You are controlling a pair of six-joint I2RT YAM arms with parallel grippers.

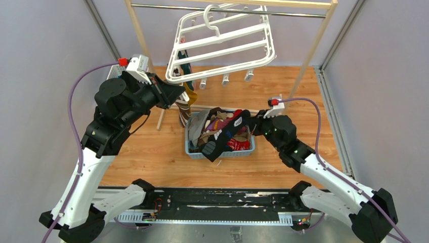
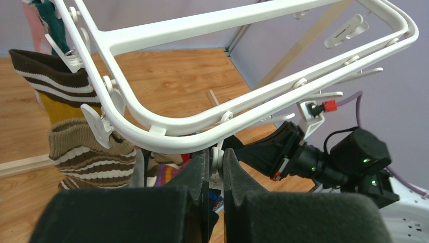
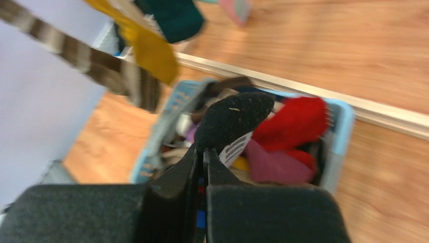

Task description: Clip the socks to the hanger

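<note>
The white hanger [image 1: 221,37] hangs tilted from the metal rail, with several clips along its lower bar. At its front left corner, my left gripper is shut on a white clip [image 2: 217,152] below the frame. My right gripper is shut on one end of a black sock [image 3: 230,119]. In the top view this sock [image 1: 226,134] stretches down and left across the basket, its grey-patterned end by the front rim. On the hanger's left side hang a brown striped sock [image 2: 96,164] and a mustard sock with a brown striped cuff [image 2: 53,83].
A light blue basket [image 1: 220,154] full of mixed socks stands under the hanger. Wooden posts [image 1: 316,43] hold the rail on both sides. Bare wooden table [image 1: 298,177] lies around the basket. Empty clips [image 1: 249,75] hang on the front bar.
</note>
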